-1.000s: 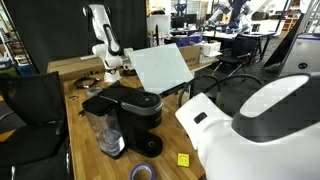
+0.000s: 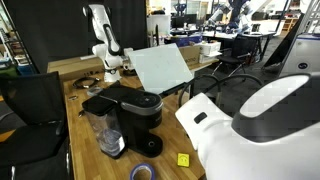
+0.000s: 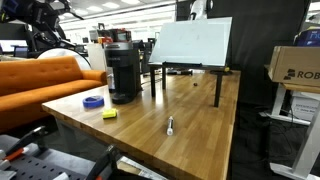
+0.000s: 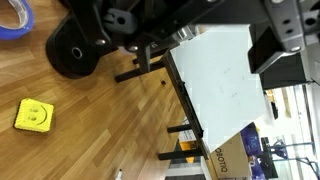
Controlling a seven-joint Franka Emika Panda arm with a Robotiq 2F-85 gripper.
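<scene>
In the wrist view my gripper stands open, its dark fingers far apart and nothing held between them. It hangs above the wooden table, and in exterior view 2 the dark gripper point(image 3: 55, 25) appears high at the upper left. A small yellow block point(image 4: 34, 115) with a face drawn on it lies flat on the table. Close by is a roll of blue tape point(image 3: 93, 102). A black coffee machine point(image 3: 124, 72) stands behind them. A small pale tool point(image 3: 170, 126) lies near the table's front side.
A white board point(image 3: 192, 42) stands on dark legs at the table's far part. Another white robot arm point(image 2: 104, 40) is in the background. Boxes point(image 3: 296, 62) stand on a shelf at the right. The table's point(image 3: 200, 110) right half is mostly bare.
</scene>
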